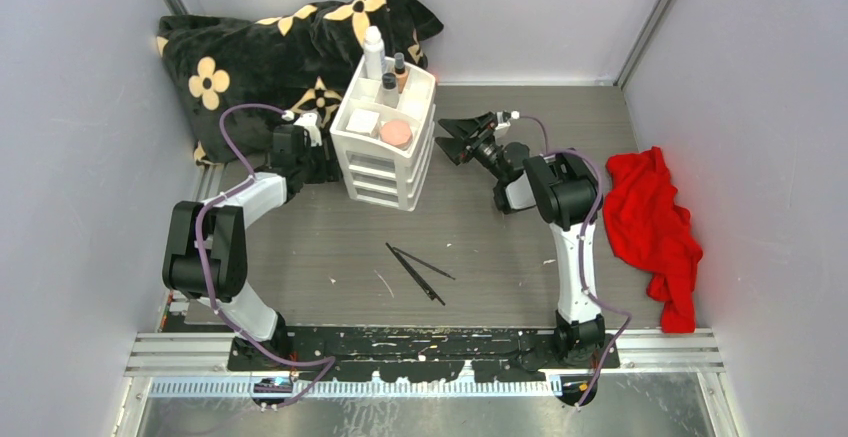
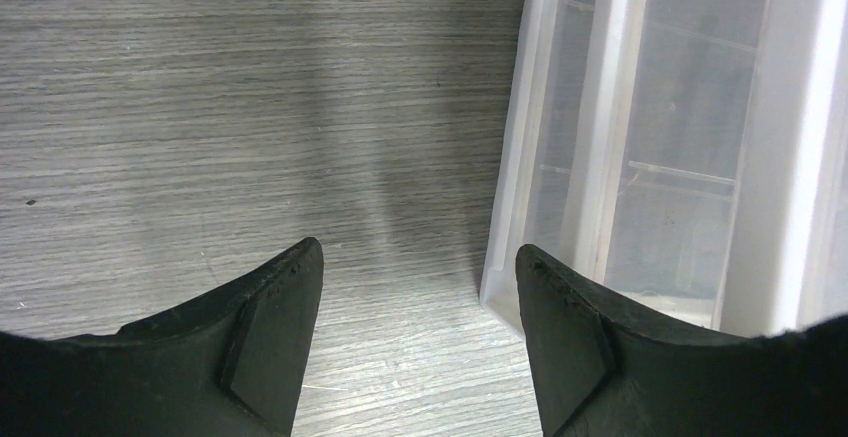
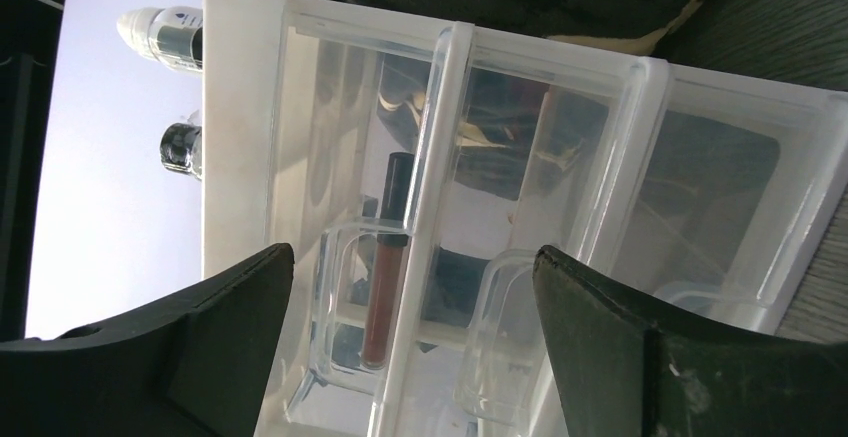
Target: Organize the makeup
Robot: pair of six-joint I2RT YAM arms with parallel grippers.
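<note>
The white makeup organizer point(image 1: 415, 172) stands at centre-left, with bottles, a white box point(image 1: 363, 123) and a pink round jar point(image 1: 396, 134) on its top. To its left is my left gripper, open, with floor showing between its fingers and the organizer's edge close to one fingertip. On the organizer's other side my right gripper is open, facing the clear drawers point(image 3: 500, 342). Inside one drawer shows a dark-capped reddish-brown tube point(image 3: 385, 292). Nothing is held by the right fingers. Two thin black pencils point(image 1: 415, 274) lie crossed on the floor in front.
A dark flowered pillow point(image 1: 250, 57) leans against the back wall, behind and left of the organizer. Red cloth point(image 1: 650, 222) lies at the far right. The floor between the pencils and the right arm is clear.
</note>
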